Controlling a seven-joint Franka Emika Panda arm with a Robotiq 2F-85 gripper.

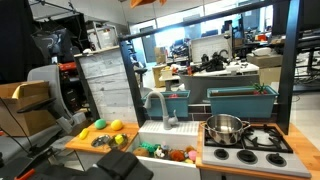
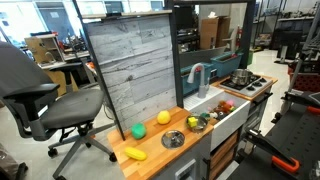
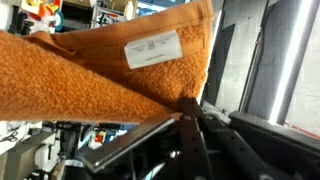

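An orange cloth (image 3: 110, 75) with a white label (image 3: 153, 48) fills much of the wrist view. Its edge meets the dark fingertips of my gripper, which is shut on it; the exact pinch is partly hidden by the fingers. In exterior view 1 only a small bit of the cloth (image 1: 143, 3) shows at the top edge, high above the counter. My gripper itself appears in neither exterior view.
Below are a sink with a faucet (image 1: 158, 104), a steel pot (image 1: 225, 128) on the stove (image 1: 250, 150), and a blue bin (image 1: 240, 104). Several toy foods lie in the sink basin. A yellow banana (image 2: 135, 153) and bowls rest on the wooden counter (image 2: 165, 158).
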